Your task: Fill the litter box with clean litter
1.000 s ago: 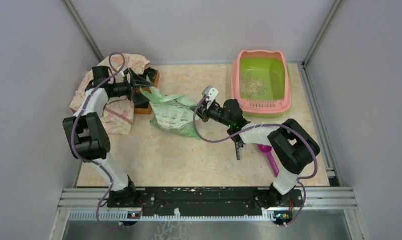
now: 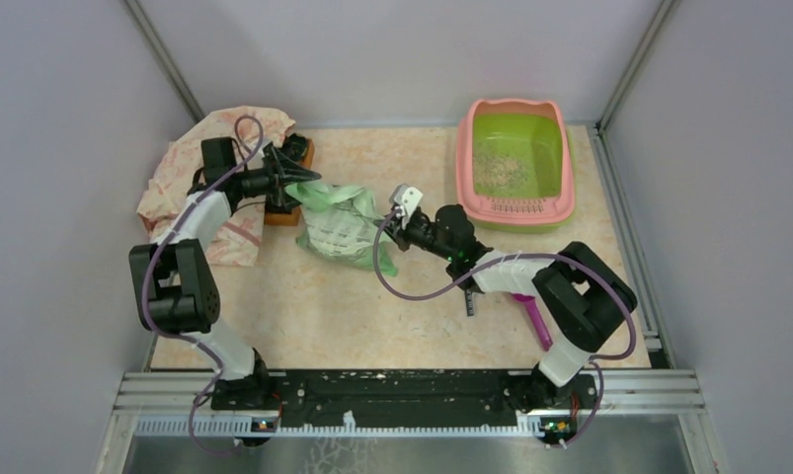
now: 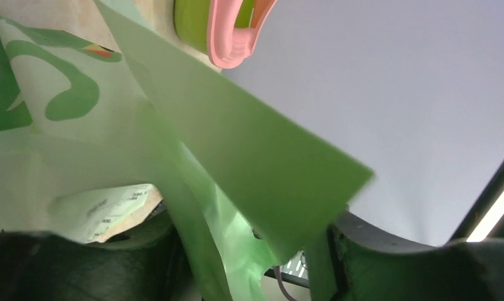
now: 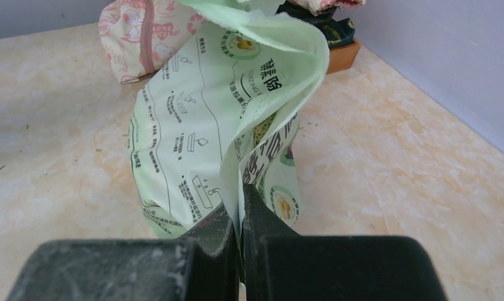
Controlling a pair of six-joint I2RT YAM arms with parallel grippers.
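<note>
A green-white litter bag (image 2: 338, 232) lies on its side in the middle of the table, its crumpled mouth upward with some granules visible inside in the right wrist view. My left gripper (image 2: 295, 176) is at the bag's upper left, fingers part open around the loose plastic (image 3: 236, 182); whether it grips it is unclear. My right gripper is shut on the bag's right edge. The pink-rimmed green litter box (image 2: 515, 158) stands back right, with a scattering of granules on its floor.
A patterned cloth (image 2: 214, 148) and a wooden box (image 2: 278, 215) are at the left. A purple scoop (image 2: 533, 321) and a dark strip (image 2: 469, 304) lie at right, under or beside my right arm. The front middle of the table is clear.
My left gripper has moved slightly right and toward the front with the bag's top edge. My right gripper has shifted slightly left and forward.
</note>
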